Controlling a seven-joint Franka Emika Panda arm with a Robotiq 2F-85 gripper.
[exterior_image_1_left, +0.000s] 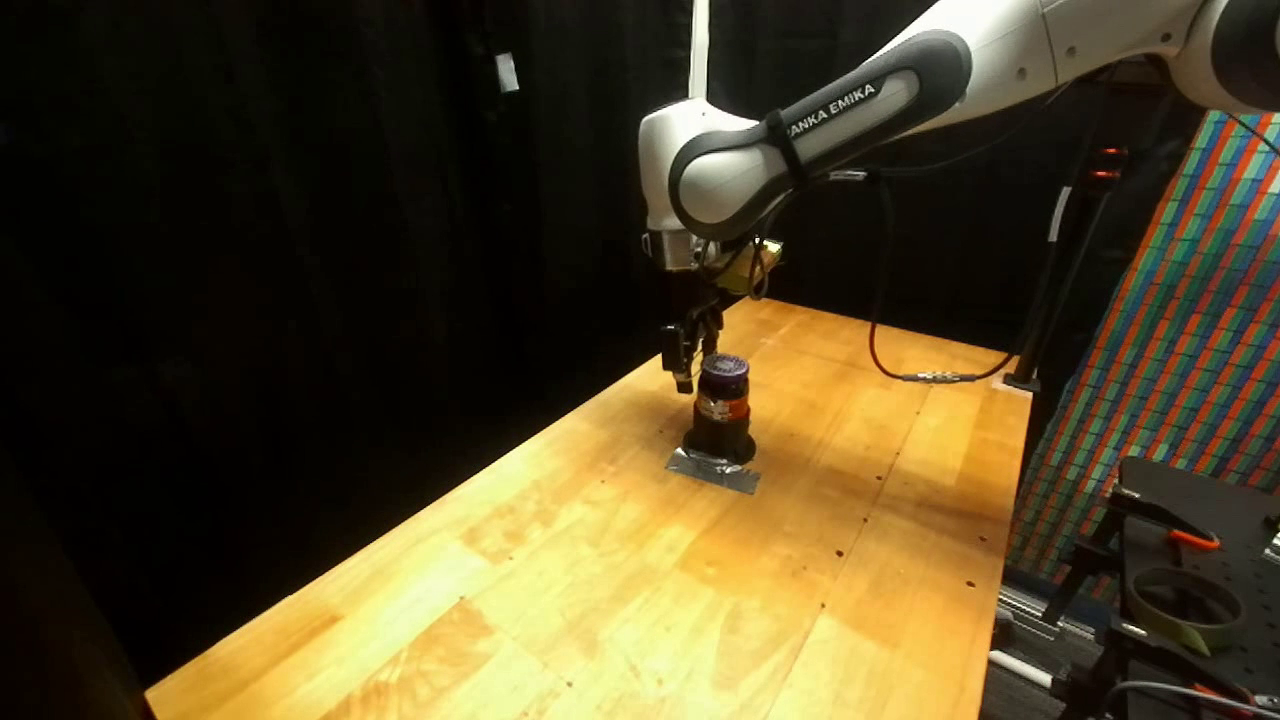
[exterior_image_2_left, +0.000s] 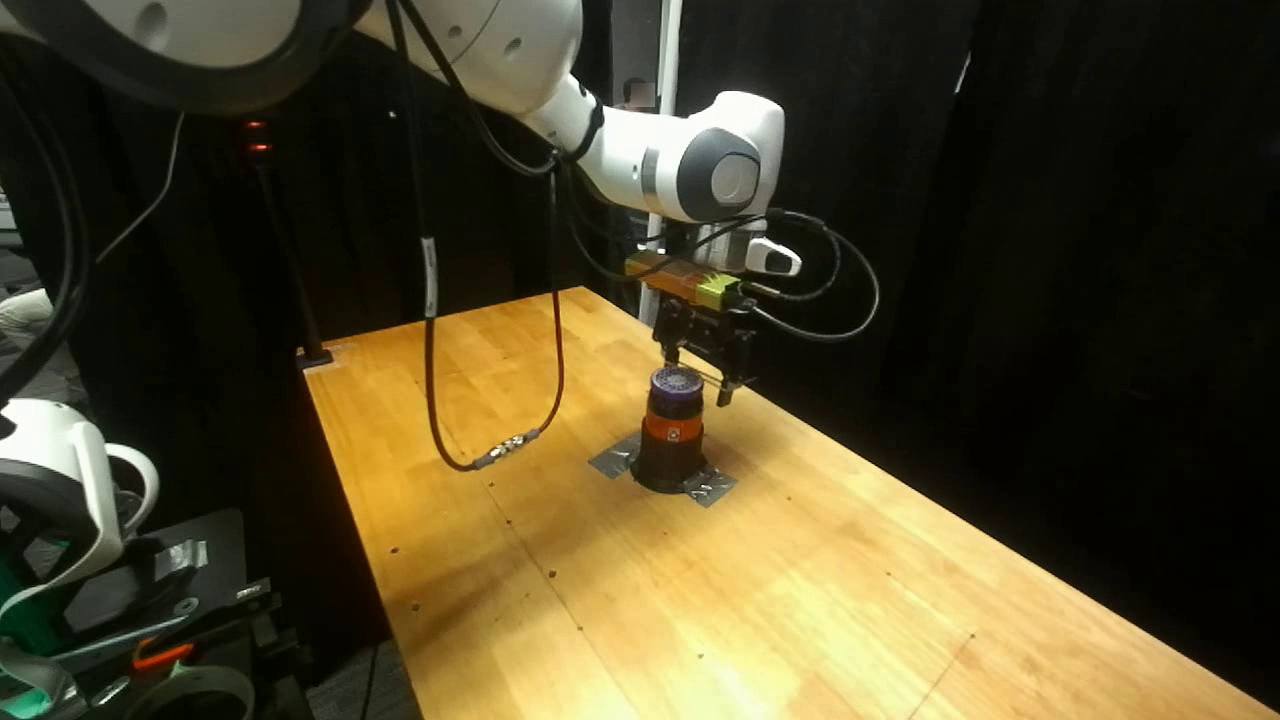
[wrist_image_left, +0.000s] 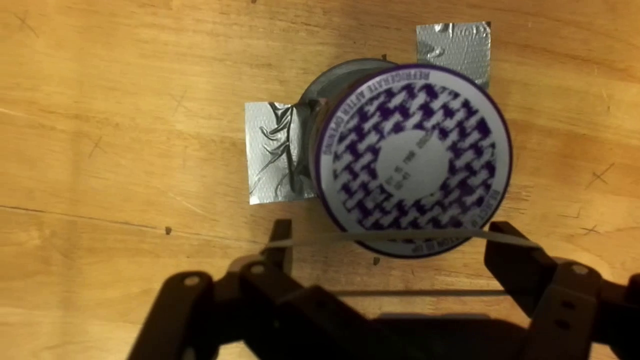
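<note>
A jar with a purple-and-white patterned lid (wrist_image_left: 414, 162) stands upright on the wooden table, its body dark with an orange-red label (exterior_image_2_left: 673, 428). Around its base is a black round holder (exterior_image_1_left: 720, 445), fixed to the table with silver tape (wrist_image_left: 277, 153). My gripper (exterior_image_2_left: 697, 379) is open, close beside the lid at about its height. In the wrist view, a thin pale band (wrist_image_left: 384, 236) stretches between the two fingers and crosses over the near edge of the lid in the picture. Whether it touches the lid I cannot tell.
Most of the wooden table (exterior_image_1_left: 576, 588) is bare. A cable (exterior_image_2_left: 559, 348) hangs from the arm over the table's far side. Beyond the table edge, a black side table (exterior_image_1_left: 1200, 516) carries a roll of tape (exterior_image_1_left: 1188, 604) and clamps.
</note>
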